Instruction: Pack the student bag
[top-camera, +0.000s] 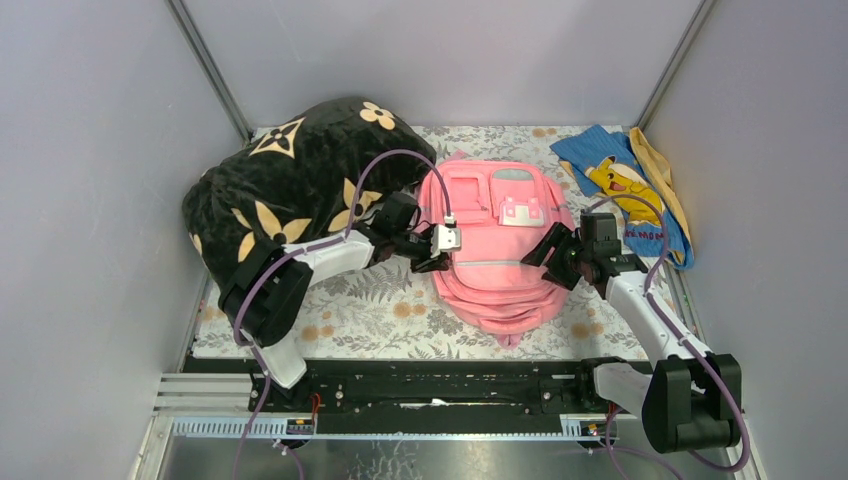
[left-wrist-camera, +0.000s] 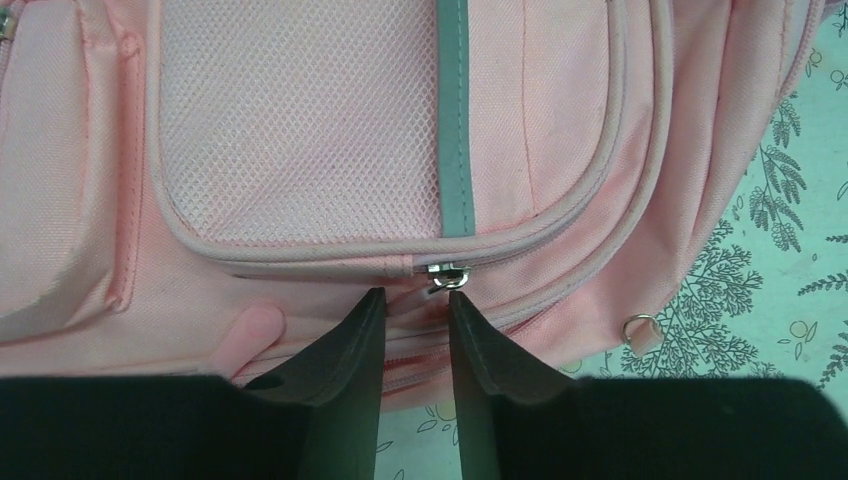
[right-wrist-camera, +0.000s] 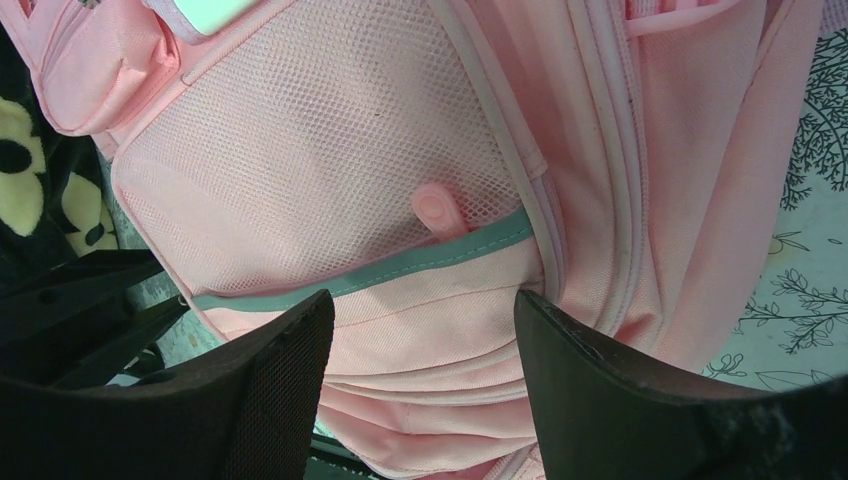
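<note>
The pink backpack (top-camera: 497, 235) lies flat on the table, its front mesh pocket facing up. At its left edge, my left gripper is part open; a light pink strap runs from the metal zipper slider (left-wrist-camera: 447, 274) across the narrow gap and behind one finger. I see no firm hold there. A rounded pink zipper pull (left-wrist-camera: 250, 332) lies beside that finger. Over the bag's right side, my right gripper is open, nothing between its fingertips. Another pink pull (right-wrist-camera: 438, 210) rests on the mesh by the green trim (right-wrist-camera: 400, 264).
A large black cushion with cream flowers (top-camera: 300, 170) fills the left side, reaching the bag. At the right back lies a blue and yellow cloth bag (top-camera: 622, 190). Patterned tablecloth (top-camera: 380, 320) is clear in front of the cushion.
</note>
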